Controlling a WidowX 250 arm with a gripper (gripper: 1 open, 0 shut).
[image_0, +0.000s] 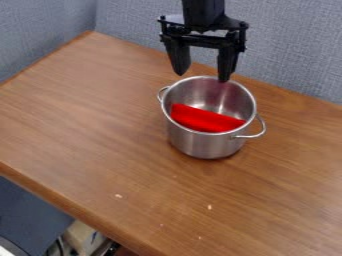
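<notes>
A steel pot (203, 145) with two side handles stands on the wooden table (107, 150), right of the middle. A red elongated object (207, 119) lies inside it. My black gripper (203, 64) hangs open above the back of the pot, its two fingers apart with nothing between them.
Grey padded walls (294, 55) line the back. The table is clear to the left and in front of the pot. A dark area with some cables lies beyond the table's lower left edge.
</notes>
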